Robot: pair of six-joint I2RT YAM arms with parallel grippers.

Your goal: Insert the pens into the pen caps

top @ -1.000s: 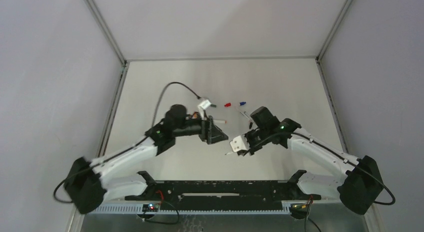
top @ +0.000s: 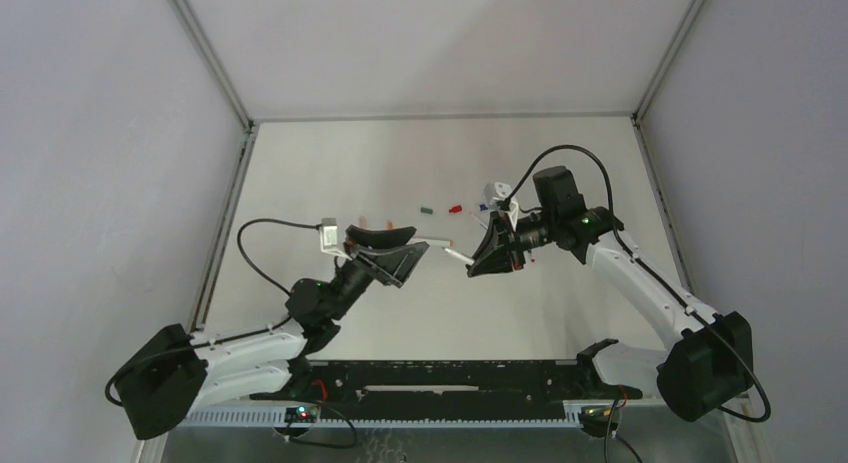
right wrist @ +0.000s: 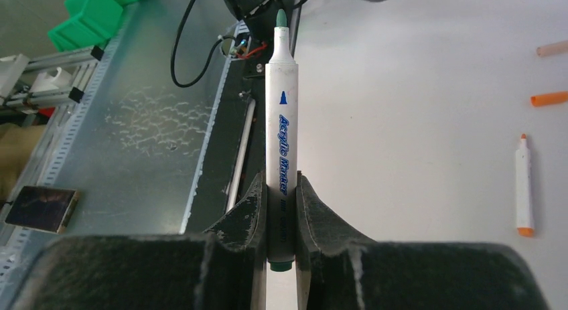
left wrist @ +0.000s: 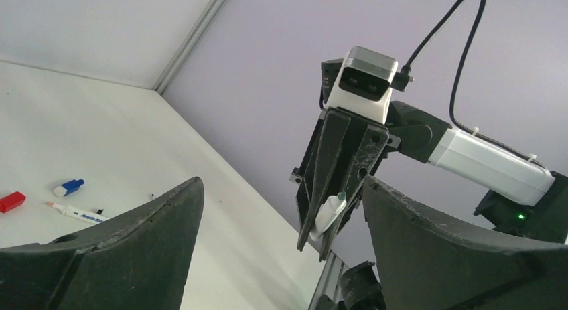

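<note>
My right gripper (top: 478,265) holds a white acrylic marker (right wrist: 281,129) with a green tip and green end, its tip pointing out toward my left gripper (top: 410,251). The left gripper is open and empty, facing the marker from the left. A white marker with orange end (right wrist: 523,183) lies on the table, with an orange cap (right wrist: 549,99) and a pale pink cap (right wrist: 552,48) near it. A green cap (top: 426,209), a red cap (left wrist: 11,201), a blue cap (left wrist: 69,187) and another white marker (left wrist: 83,213) lie toward the back.
The white tabletop (top: 310,163) is mostly clear at the back and sides, bounded by pale walls. A black rail (top: 520,378) runs along the front edge, with both arm bases on it.
Both grippers have risen from lower over the table and turned to face each other. The right one carries the marker up; the left arm shifted slightly left in the last moment.
</note>
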